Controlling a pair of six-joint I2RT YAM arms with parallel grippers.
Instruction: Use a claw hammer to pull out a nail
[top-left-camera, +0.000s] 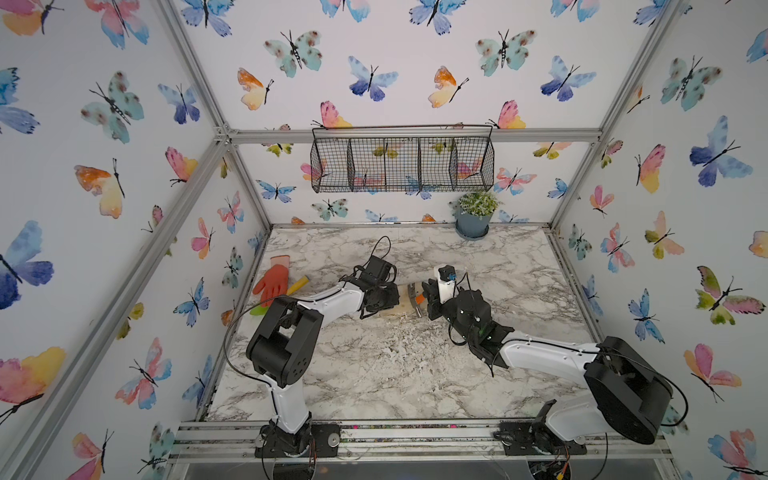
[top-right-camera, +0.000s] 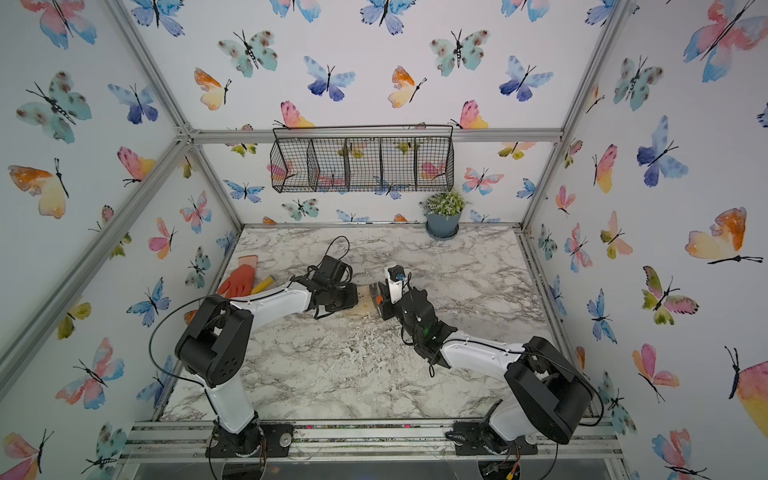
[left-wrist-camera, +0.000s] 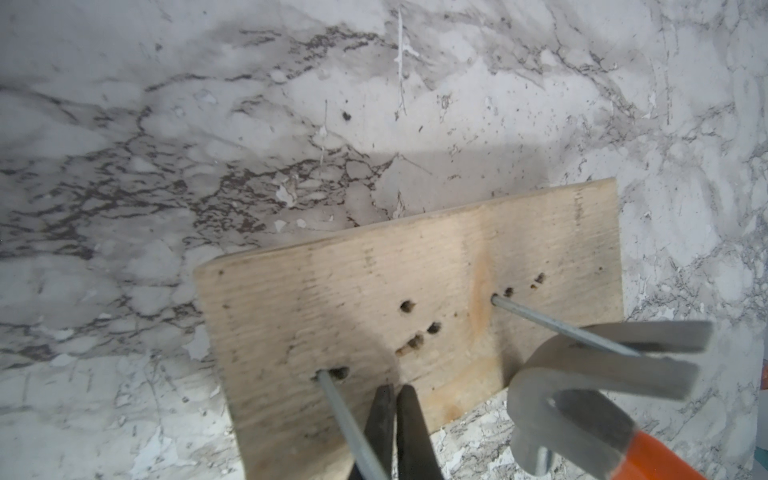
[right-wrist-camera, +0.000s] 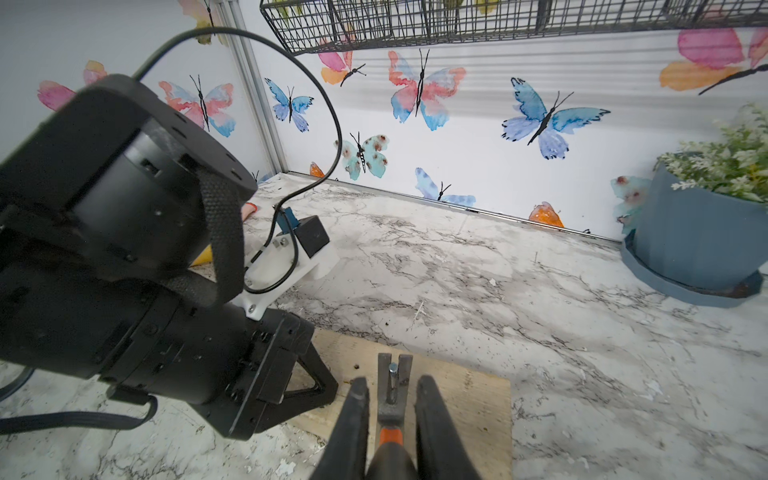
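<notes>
A wooden board (left-wrist-camera: 448, 240) lies on the table with two metal nails standing in it. One nail (left-wrist-camera: 340, 416) rises beside my left gripper, whose fingers are shut with nothing visible between them, their tips over the board. The other nail (left-wrist-camera: 552, 322) runs up between the claw prongs of the hammer (left-wrist-camera: 560, 392). In the right wrist view, its head shows in the slot of the hammer's claw (right-wrist-camera: 384, 392). My right gripper is shut on the hammer's orange and black handle. Contact between claw and nail cannot be made out.
An orange glove (top-left-camera: 274, 280) and a yellow-handled thing (top-left-camera: 297, 285) lie at the left. A potted plant (top-left-camera: 474, 214) stands at the back, below the right end of a wire basket (top-left-camera: 402, 164) on the wall. The right side of the table is clear.
</notes>
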